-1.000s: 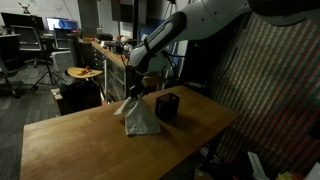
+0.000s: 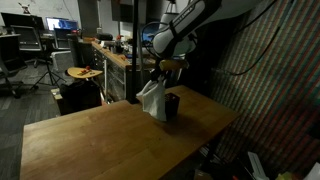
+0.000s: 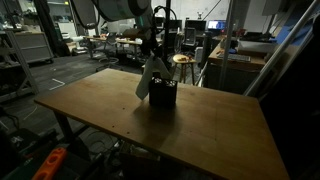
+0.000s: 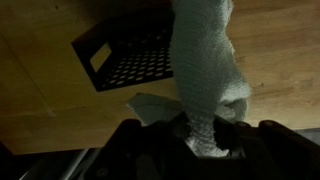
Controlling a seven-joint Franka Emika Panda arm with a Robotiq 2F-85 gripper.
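Observation:
A pale grey-white cloth [image 2: 153, 100] hangs in folds from my gripper [image 2: 161, 75], which is shut on its upper part. Close by on the table stands a black basket [image 3: 163, 96] with perforated sides. From the second exterior side, the cloth [image 3: 146, 80] drapes down at the basket's left, partly in front of it. The wrist view shows the bunched cloth [image 4: 203, 70] running up from between the fingers, with the basket [image 4: 140, 62] to its left. Whether any of the cloth touches the basket I cannot tell.
The wooden table [image 2: 90, 140] is bare on its near and left side. A dark post [image 2: 132, 50] rises behind it. Farther back are a round stool [image 2: 84, 73], chairs and desks, clear of the tabletop.
The cloth, earlier hanging from my gripper with its lower part on the table left of the basket, has risen with my gripper and moved right. It now hangs beside the basket and partly hides it.

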